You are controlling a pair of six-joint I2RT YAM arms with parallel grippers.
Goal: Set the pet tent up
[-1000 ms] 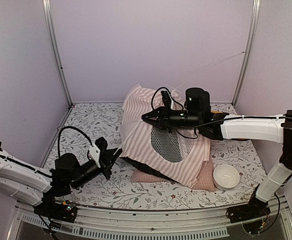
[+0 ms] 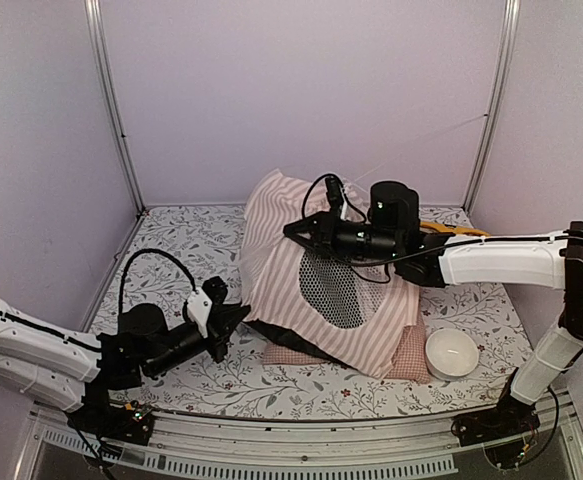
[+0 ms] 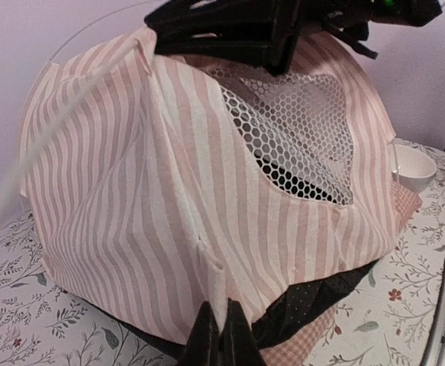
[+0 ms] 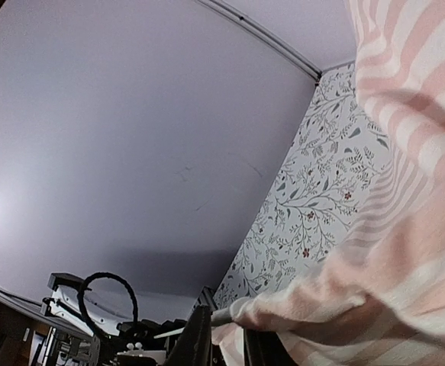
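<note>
The pink-and-white striped tent (image 2: 271,280), with a mesh window (image 2: 331,295), stands slumped over a pink checked mat (image 2: 411,360). My left gripper (image 2: 239,312) is shut at the tent's lower left side; in the left wrist view its fingertips meet in front of the fabric, with no clear sign of anything between them. My right gripper (image 2: 293,232) is at the tent's top; in the right wrist view striped fabric with a grey rod end (image 4: 220,317) lies at its fingers, whose state is hard to tell. A thin pale rod crosses the left wrist view, blurred.
A white bowl (image 2: 451,352) sits at the front right beside the mat. An orange object (image 2: 451,229) lies behind the right arm. The floral floor is clear at back left; walls enclose three sides.
My left gripper has shifted slightly down and right. The pale rod that ran from it toward the right gripper no longer shows there in the top view.
</note>
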